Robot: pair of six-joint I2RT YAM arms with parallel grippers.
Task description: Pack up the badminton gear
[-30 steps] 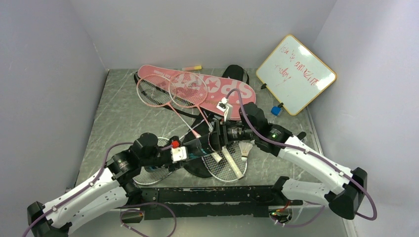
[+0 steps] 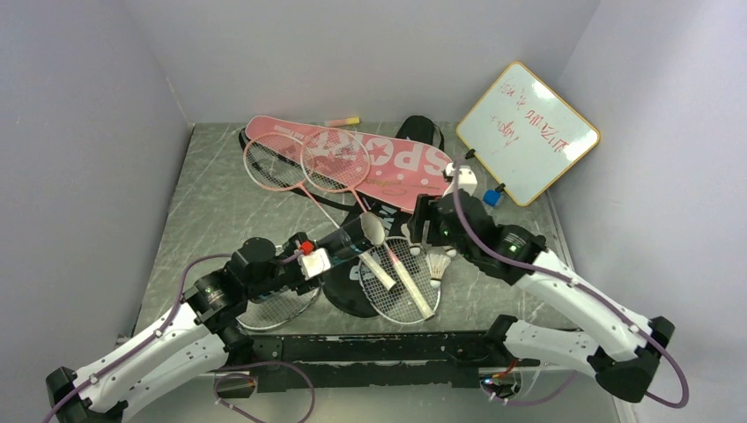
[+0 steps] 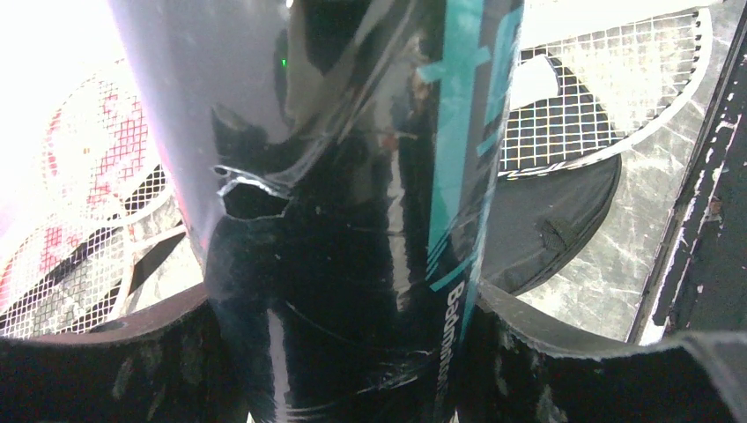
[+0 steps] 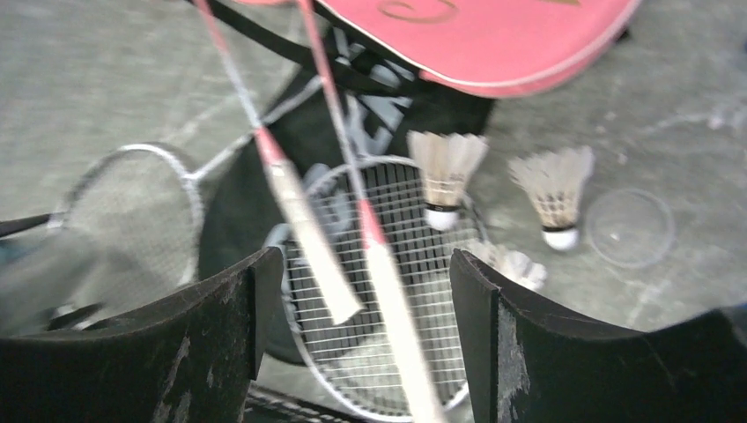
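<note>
My left gripper is shut on a dark shuttlecock tube, which points up and right with its pale round end toward my right arm. Apart from the tube, my right gripper stands open, nothing between its fingers. Several shuttlecocks lie on and beside a white-framed racket. Two pink rackets rest with their heads on the pink bag and their handles toward the front. Beneath them is a black bag; the left arm partly covers another white racket.
A clear round lid lies right of the shuttlecocks. At the back right leans a whiteboard, a small blue block near its foot. A yellow-orange tube sits by the back wall. The left part of the table is bare.
My right gripper was at the tube's end and is now away to the right; the tube's pale end is now uncovered. The left arm and tube have tilted slightly upward in the view.
</note>
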